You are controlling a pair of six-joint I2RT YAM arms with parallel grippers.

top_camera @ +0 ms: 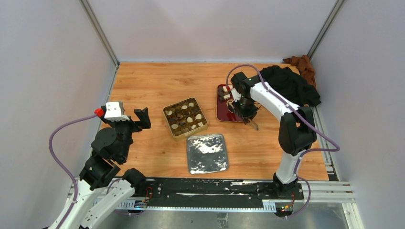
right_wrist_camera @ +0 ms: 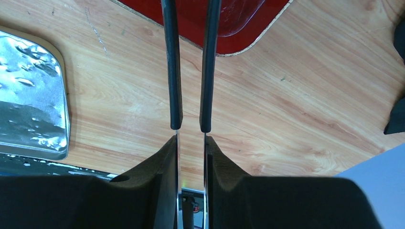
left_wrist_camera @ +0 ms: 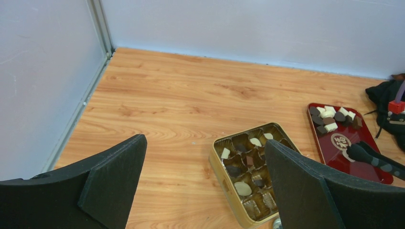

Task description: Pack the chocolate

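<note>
In the top view my right gripper is over the red tray, shut on a pair of tongs. The tongs' two black arms stand apart; their tips run out of the right wrist view, so whether they hold a piece cannot be seen. Dark and white chocolates cluster at the tray's far end. The gold box sits left of the tray, several of its cells filled with pieces and others empty. Well left of the box, my left gripper is open with nothing between its fingers.
A silver lid lies in front of the gold box. Dark cloth and a brown cloth are bunched at the back right. Bare wood spans the back left.
</note>
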